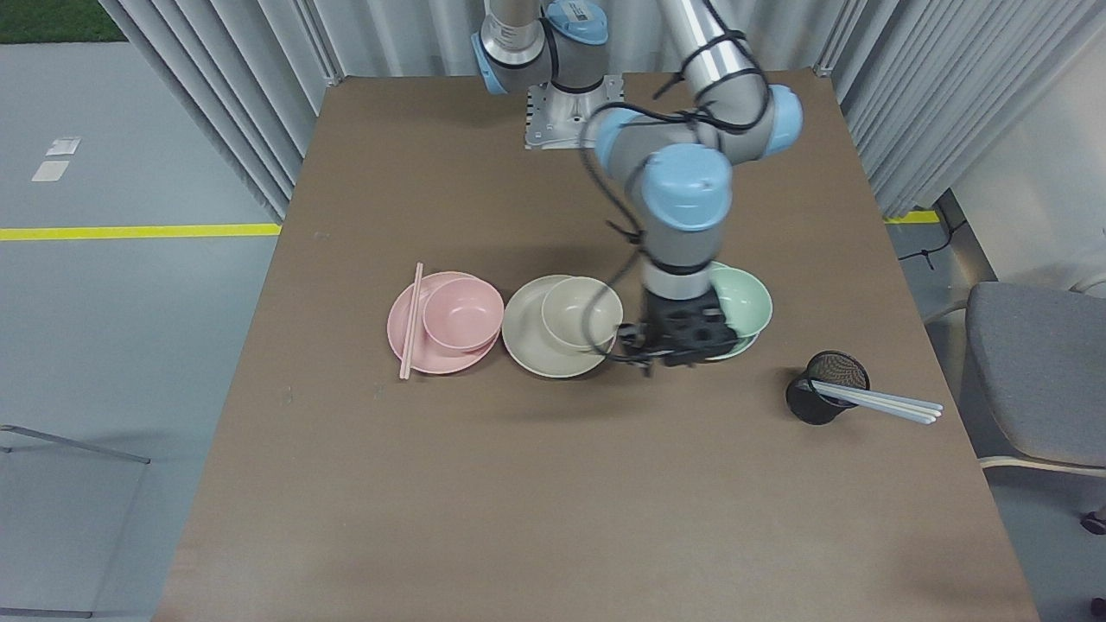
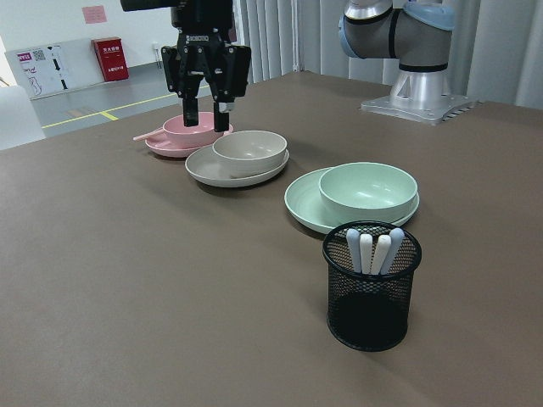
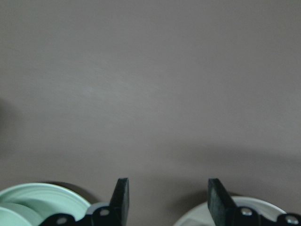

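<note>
My black gripper (image 2: 204,114) hangs over the table above the cream and green settings, fingers apart with nothing between them. In the wrist view its fingertips (image 3: 167,181) are open over bare table. A cream bowl (image 2: 250,151) sits on a cream plate (image 2: 204,170); a green bowl (image 2: 367,185) sits on a green plate (image 2: 305,208). The pink bowl (image 1: 462,309) rests on a pink plate (image 1: 406,299) with pink chopsticks (image 1: 410,321) along its left side. A black mesh cup (image 2: 369,309) holds several light chopsticks (image 1: 881,399).
The brown table (image 1: 570,498) is clear in front of the dishes. My arm (image 2: 416,68) stands on a metal base at the back. A grey chair (image 1: 1037,368) is beyond the right edge.
</note>
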